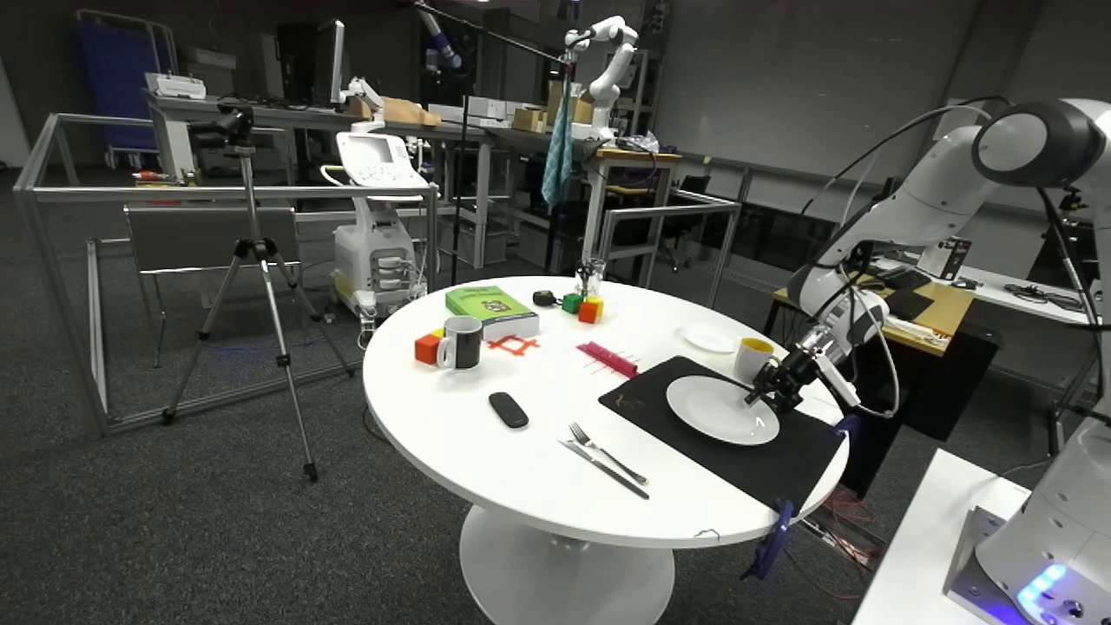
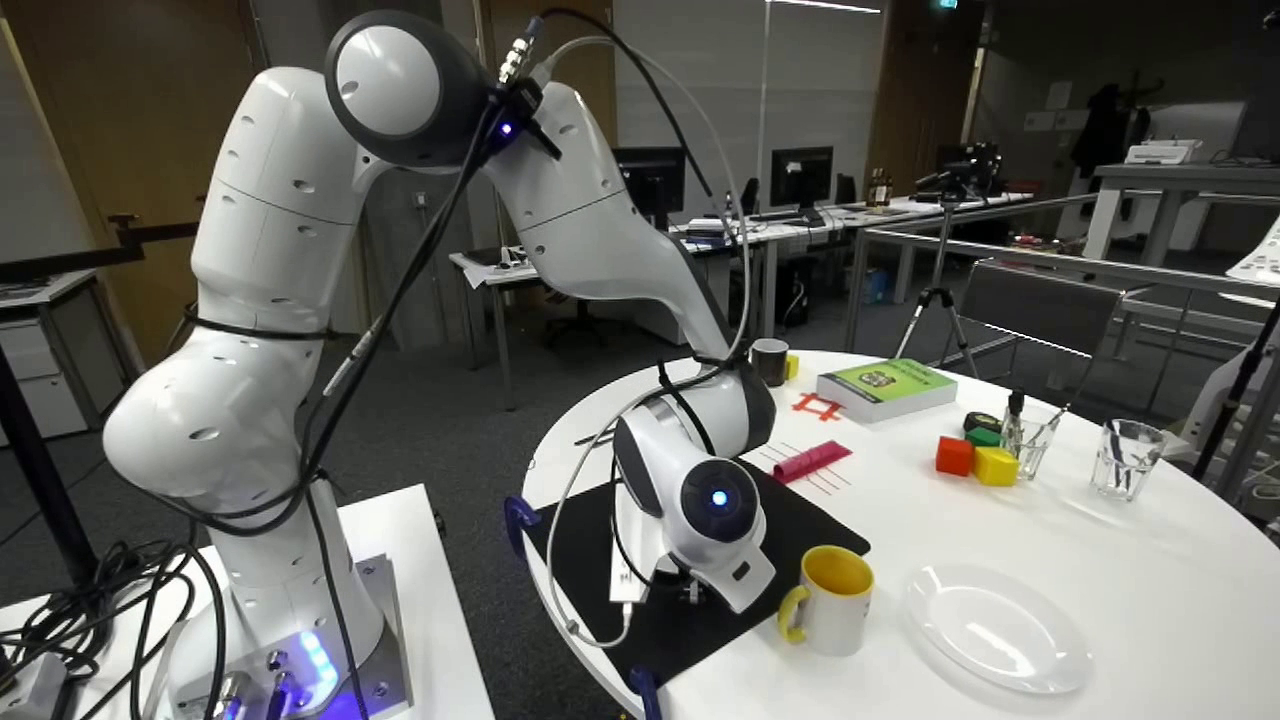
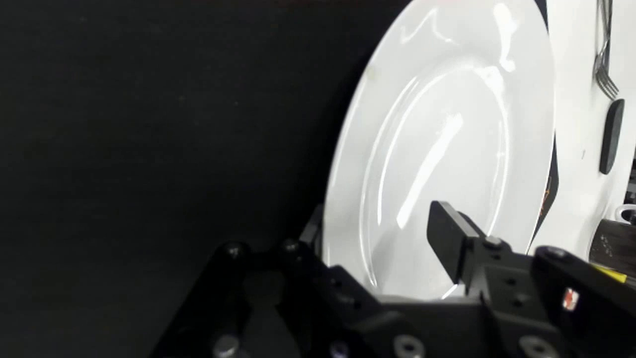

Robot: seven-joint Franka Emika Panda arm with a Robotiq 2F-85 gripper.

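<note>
A white plate (image 1: 719,411) lies on the black placemat (image 1: 776,474) in exterior view 1. My gripper (image 1: 754,396) is low at the plate's rim, on the side nearest the arm. In the wrist view one of its fingers (image 3: 448,235) stands over the inside of the plate (image 3: 435,179). The other is at the outer edge, its tip partly hidden by the rim. The fingers stand apart with the rim between them; a firm hold does not show. In exterior view 2 the arm hides both plate and fingertips.
Close beside the gripper stands a white mug (image 2: 828,606) with a yellow inside. A clear plate (image 2: 996,624) lies farther along the table. Fork and knife (image 1: 607,462) and a dark oblong object (image 1: 508,410) rest across from the placemat. Blue clamps (image 1: 768,547) grip the table edge.
</note>
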